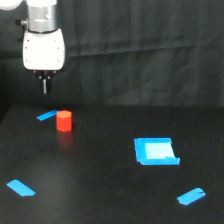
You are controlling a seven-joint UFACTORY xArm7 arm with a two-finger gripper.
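High at the upper left hangs my gripper (44, 82), pointing down from its white housing. Its fingers look small and close together, too fine here to tell whether the gripper is open or shut. A red block (64, 121) stands on the dark table, lower and slightly to the right of the gripper, clearly apart from it. Right of the middle lies a white square patch (158, 151) edged with blue tape, with nothing on it.
Strips of blue tape lie on the table: one (47, 115) just behind the red block, one (20, 188) at the front left, one (191, 196) at the front right. The black tabletop (105, 175) between them is bare. A dark curtain (140, 55) closes off the back.
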